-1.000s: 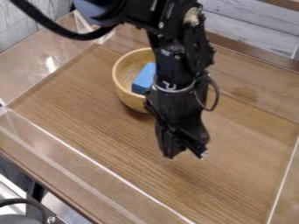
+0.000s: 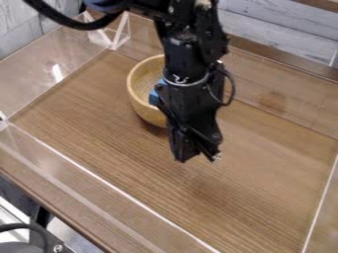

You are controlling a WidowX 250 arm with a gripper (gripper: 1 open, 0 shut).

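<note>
My gripper (image 2: 183, 150), black, hangs from the arm over the middle of the wooden table and looks shut, with nothing visible held. Just behind it, partly hidden by the arm, is a round wooden bowl (image 2: 138, 87) with a blue object (image 2: 156, 96) inside, mostly covered by the arm.
The wooden table (image 2: 93, 158) is bare in front, to the left and to the right of the gripper. Clear edging runs along its sides, and a pale wooden wall (image 2: 284, 44) stands behind. Dark cables show at the lower left.
The gripper has moved back and slightly left, toward the bowl, and now hides more of the blue object.
</note>
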